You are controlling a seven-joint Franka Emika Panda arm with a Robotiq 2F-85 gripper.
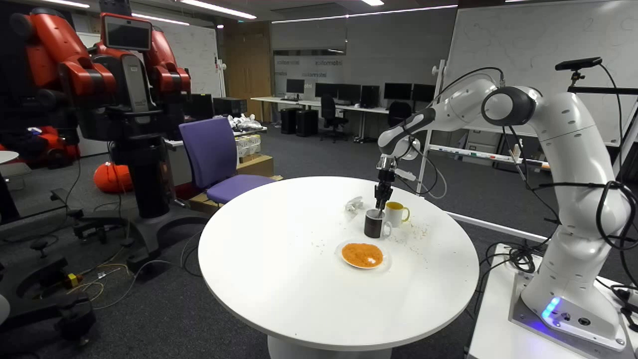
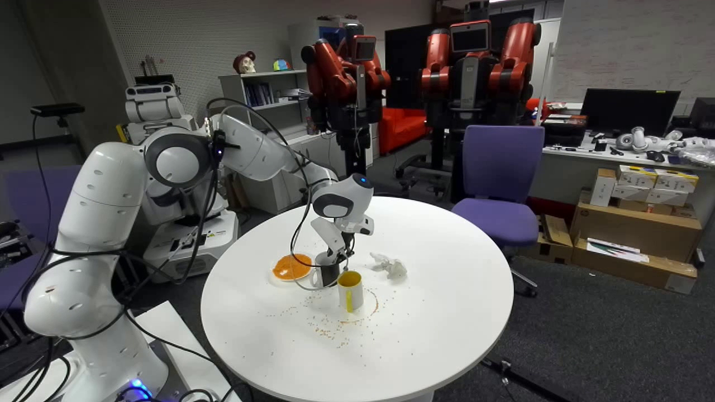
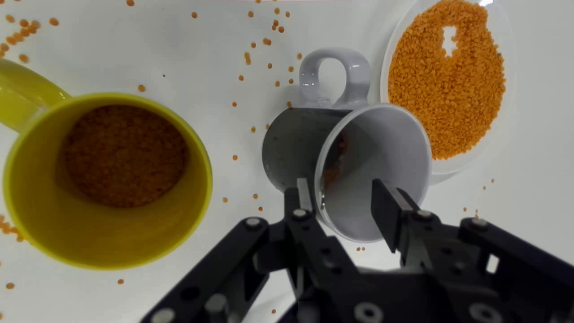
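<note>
A dark mug [image 3: 296,142] with a pale rim and grey handle stands upright on the round white table, a few orange grains inside it. In the wrist view my gripper is open over its rim: one of the fingers [image 3: 305,202] lies outside the wall, the other over the mouth. Clear space shows between the fingertips and the wall on the inner side. Beside it stands a white mug [image 2: 349,295] with a yellow inside [image 3: 177,226], holding orange grains low down. A white plate [image 3: 387,80] spread with orange grains [image 3: 446,97] sits on the dark mug's other side.
Crumpled clear plastic [image 2: 390,266] lies near the mugs. Loose grains [image 2: 328,331] are scattered around them on the table [image 1: 281,257]. Wide parts of the table are bare. A purple chair [image 1: 224,164] stands against its far edge.
</note>
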